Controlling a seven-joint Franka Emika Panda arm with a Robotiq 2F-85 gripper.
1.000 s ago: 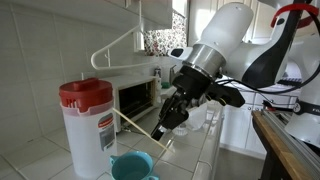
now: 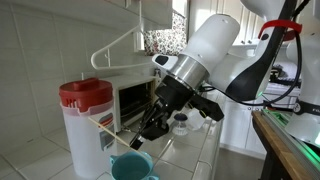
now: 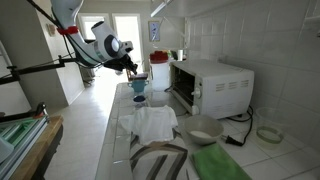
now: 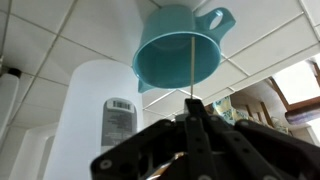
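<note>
A thin light wooden stick (image 4: 193,65) runs out from my gripper, whose fingers are shut on one end of it. In the wrist view the stick crosses in front of the open mouth of a teal mug (image 4: 158,55), with the handle at upper right. From the first exterior side, the stick (image 2: 106,132) slants up and left from the gripper (image 2: 137,141), close above the teal mug (image 2: 131,166). Whether its tip is inside the mug or only above it, I cannot tell.
A white canister with a red lid (image 2: 88,95) stands close beside the mug, against the tiled wall. Behind is a toaster oven (image 2: 134,98). Further along the counter lie a white cloth (image 3: 150,124), a bowl (image 3: 202,129) and a green cloth (image 3: 218,163).
My gripper has moved left and nearer the canister, carrying the stick with it in the first exterior view. The mug and canister have stayed in place.
</note>
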